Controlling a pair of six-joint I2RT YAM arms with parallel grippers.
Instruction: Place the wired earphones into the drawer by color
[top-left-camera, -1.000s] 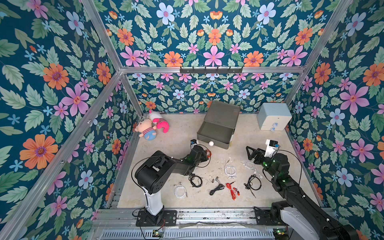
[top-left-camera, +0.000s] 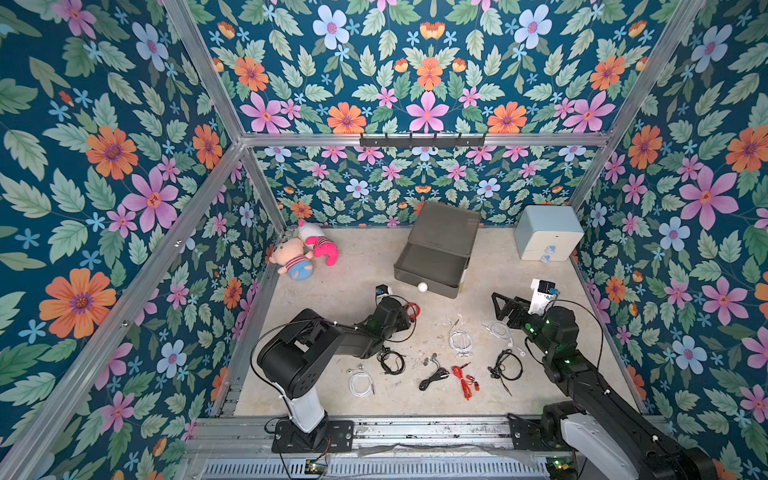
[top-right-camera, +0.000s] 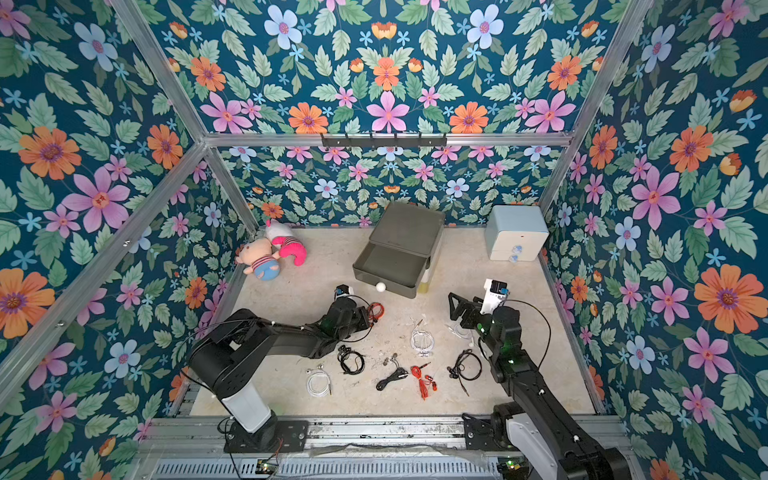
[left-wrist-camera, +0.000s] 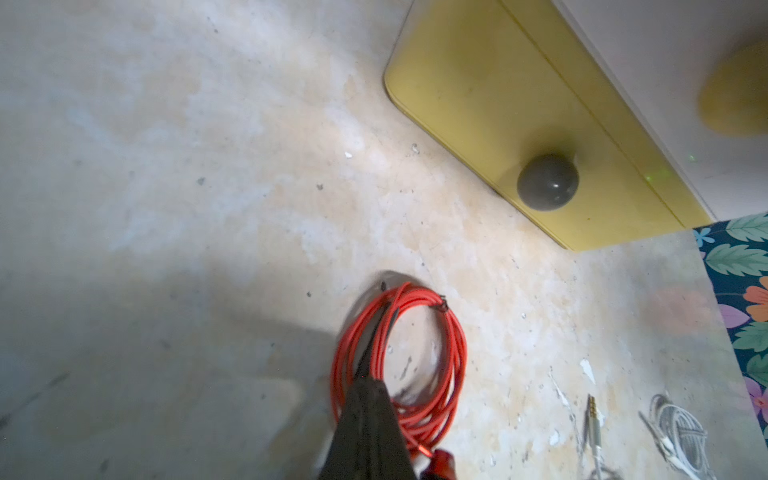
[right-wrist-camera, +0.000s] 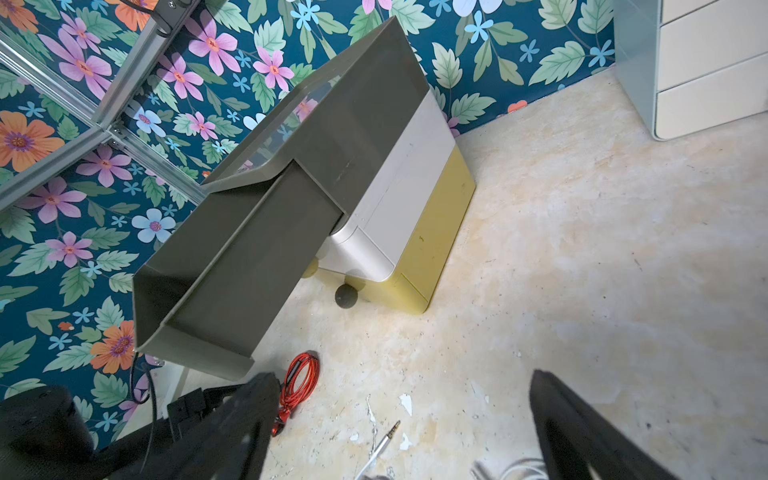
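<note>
In the left wrist view, my left gripper is shut in front of the left side of a red coiled earphone cable (left-wrist-camera: 457, 356). Whether a strand is pinched between the fingertips cannot be told. The drawer cabinet stands behind: its dark top drawer (right-wrist-camera: 256, 264) is pulled out, while the white middle drawer and yellow bottom drawer (left-wrist-camera: 480, 88) are shut. My right gripper is open and empty, beside a white earphone coil (top-left-camera: 497, 329). Other earphones lie about: white (top-left-camera: 460, 342), white (top-left-camera: 361, 384), black (top-left-camera: 391, 362), black (top-left-camera: 433, 378), red (top-left-camera: 463, 382) and black (top-left-camera: 505, 365).
A plush toy (top-left-camera: 296, 260) sits at the back left. At the back right stands a small pale blue cabinet (top-left-camera: 547, 233). The pulled-out drawer overhangs the table near the left gripper. Bare table lies between the cabinets.
The red coil beside its gripper shows slightly further left. The right arm has stayed still.
</note>
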